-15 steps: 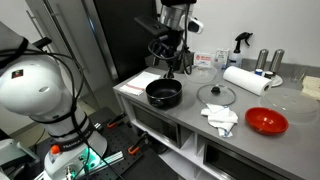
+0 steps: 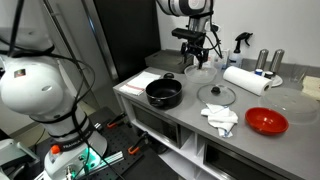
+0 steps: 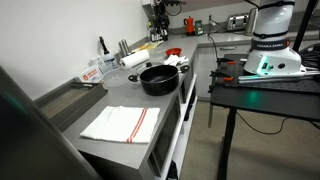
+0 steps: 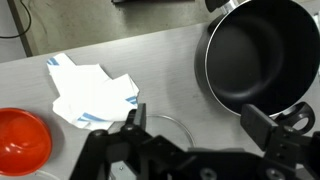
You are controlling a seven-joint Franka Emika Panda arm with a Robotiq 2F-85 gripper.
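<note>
My gripper [image 2: 199, 56] hangs open above the counter, to the right of the black pot [image 2: 164, 92] and over the area around the clear lid. The wrist view shows its two dark fingertips apart, with nothing held between them. Below them in that view, the pot [image 4: 262, 55] stands at the right, empty inside as far as it shows. A crumpled white cloth [image 4: 92, 92] lies to the left, with a red bowl [image 4: 22, 142] beyond it. Under the fingers, the rim of a clear glass lid [image 4: 170, 122] is partly hidden by the gripper.
A paper towel roll [image 2: 247, 80] and several bottles stand along the back wall. Another clear lid or bowl [image 2: 290, 103] sits behind the red bowl. A striped towel [image 3: 120, 123] lies flat at the counter's far end. Bare counter lies in front of the cloth.
The arm has swung right and back from over the pot, and the gripper now hangs farther along the counter. The pot, cloth, lid and bowl have not moved.
</note>
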